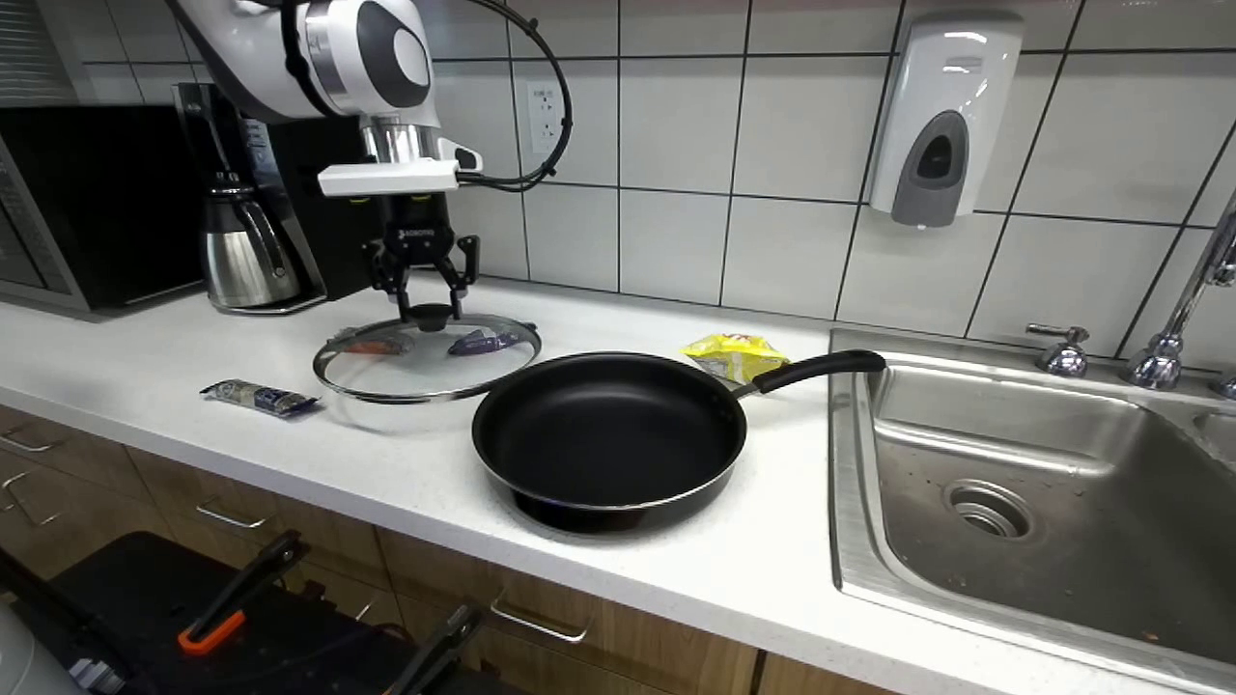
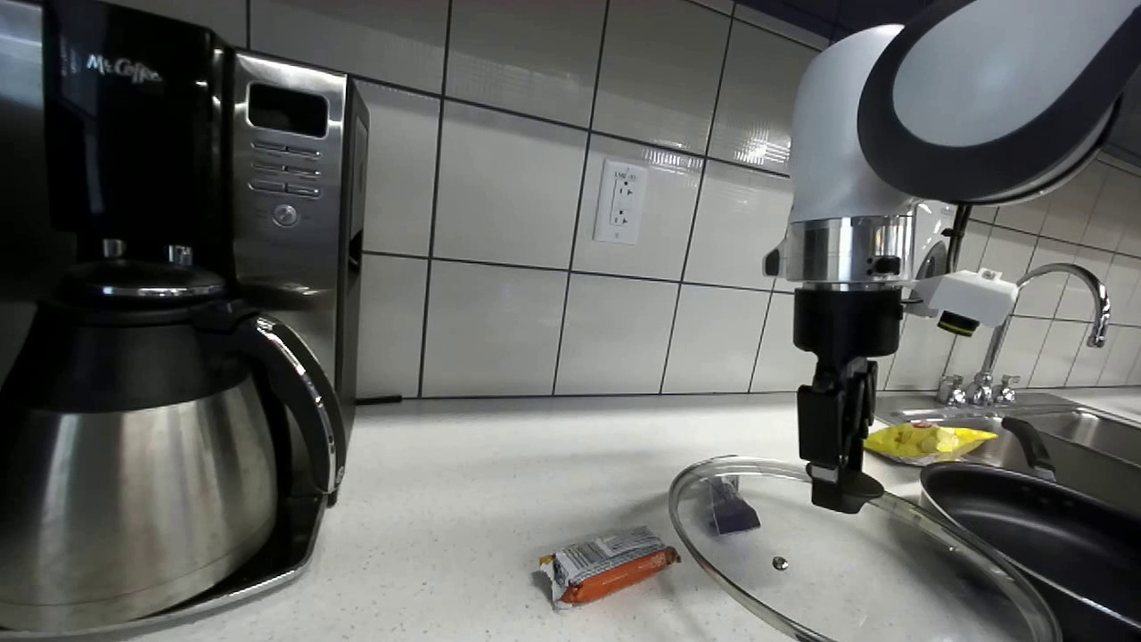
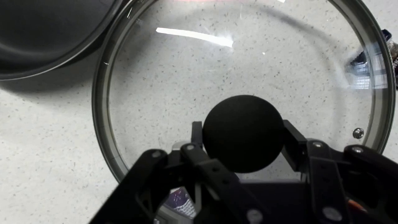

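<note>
My gripper (image 1: 431,313) is shut on the black knob (image 3: 243,134) of a round glass lid (image 1: 446,361), one finger on each side of it. In exterior view 1 the lid hangs just above the counter, left of the black frying pan (image 1: 610,429). The pan is uncovered and empty, its handle (image 1: 817,371) pointing right toward the sink. From the wrist view, the lid's rim (image 3: 99,97) comes close to the pan's edge at the upper left; whether they touch I cannot tell.
An orange-and-silver packet (image 2: 610,565) and a purple packet (image 1: 483,342) lie by or beneath the lid. Another wrapped bar (image 1: 259,398) sits left of it. A yellow bag (image 1: 736,357) is behind the pan. The coffee maker (image 2: 289,203) stands left, the sink (image 1: 1020,486) right.
</note>
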